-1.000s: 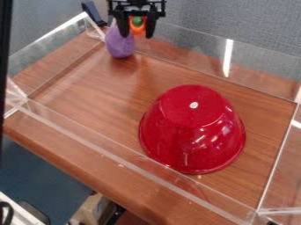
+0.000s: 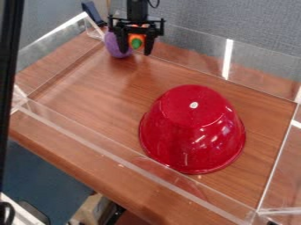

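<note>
My black gripper (image 2: 136, 35) is over the back left of the wooden surface, with an orange object (image 2: 136, 40) that has a green patch between or just behind its fingers; whether it grips it is unclear. A purple rounded object (image 2: 115, 47) stands behind and left of it, partly hidden by the gripper. A large glossy red bowl (image 2: 192, 132) lies upside down on the right.
Clear low walls (image 2: 265, 82) surround the wooden surface (image 2: 106, 105), whose middle and left are free. A grey wall is behind; a dark floor (image 2: 41, 176) shows at the lower left.
My gripper and the orange object have moved down from near the top edge, now slightly lower in front of the purple object. The red bowl is unchanged.
</note>
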